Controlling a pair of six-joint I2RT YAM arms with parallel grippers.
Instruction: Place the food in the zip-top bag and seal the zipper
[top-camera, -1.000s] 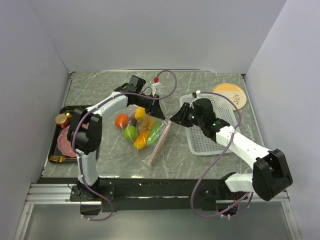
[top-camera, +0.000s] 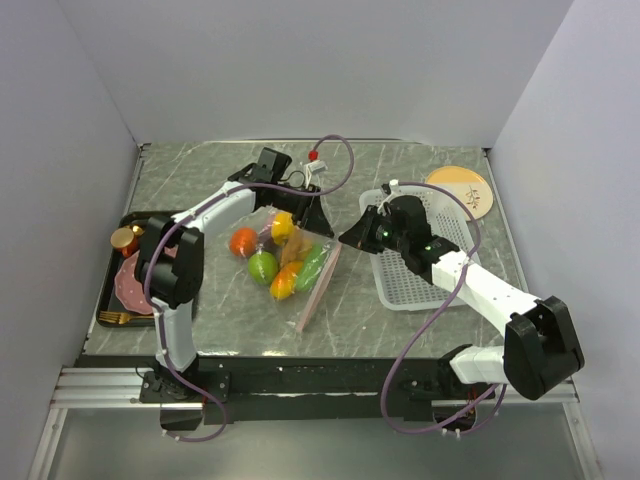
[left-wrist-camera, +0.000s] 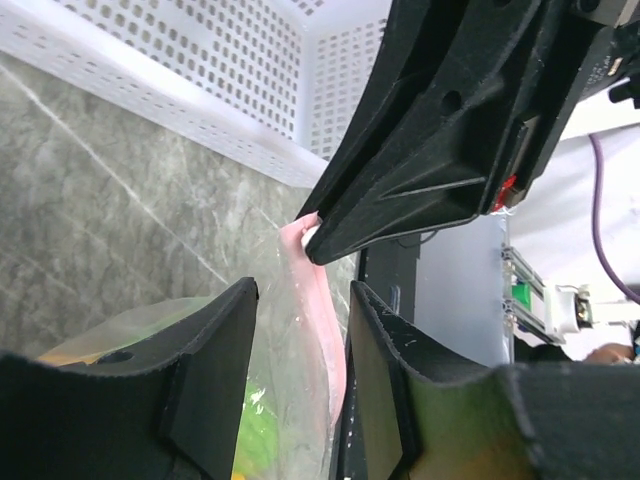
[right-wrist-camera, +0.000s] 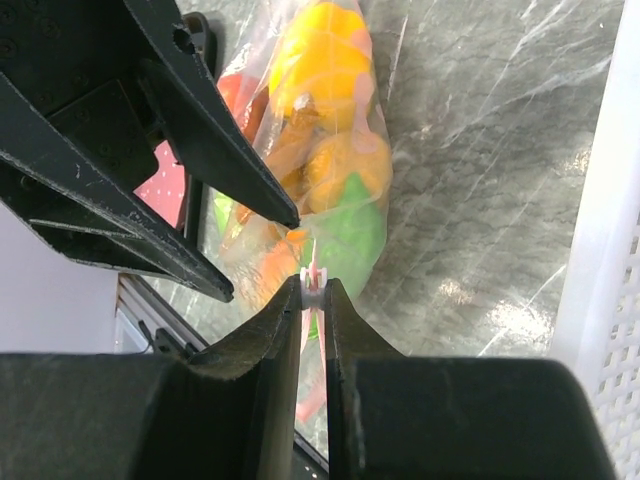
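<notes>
A clear zip top bag with a pink zipper strip (top-camera: 318, 290) lies mid-table, holding several foods, among them a red tomato (top-camera: 243, 241), a green fruit (top-camera: 262, 267) and an orange-yellow mango (top-camera: 285, 281). At the strip's far end, my right gripper is shut on the zipper and its small white slider. Beside it, my left gripper is parted around the bag's edge; in its wrist view the pink strip passes behind the gap between its fingers, touching neither clearly. Whether the zipper is closed along its length cannot be made out.
The white perforated basket (top-camera: 382, 288) stands just right of the bag, under my right arm. On the left is a black tray (top-camera: 101, 318) with a pink plate (top-camera: 130, 287). A round yellow board (top-camera: 470, 178) lies at the back right.
My left gripper has shifted very slightly right and up, and the bag with its zipper strip has moved a little right. The right arm looks still.
</notes>
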